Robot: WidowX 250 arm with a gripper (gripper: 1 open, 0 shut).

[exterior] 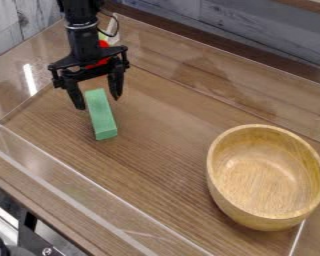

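Note:
A long green block (100, 117) lies on the wooden table in the upper left of the camera view. The black gripper (92, 90) is open just above its far end, fingers spread to either side. A red object (101, 40) is partly hidden behind the arm at the top.
A large yellow bowl (263, 175) sits on the table (163, 200) at the lower right. The middle and near parts of the table are otherwise clear.

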